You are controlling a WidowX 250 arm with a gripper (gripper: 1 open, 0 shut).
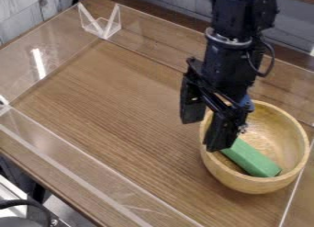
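Observation:
My gripper [207, 131] hangs over the left side of a round tan bowl [274, 179] at the right. Its dark fingers point down, partly in front of the bowl's rim; the dark shapes make the exact spread hard to see, but it appears open. A green block [252, 160] lies inside the bowl, partly behind the gripper.
The wooden table [105, 102] is clear across the middle and left. A clear wire-like or plastic container [101, 19] stands at the back left. A raised edge runs along the back.

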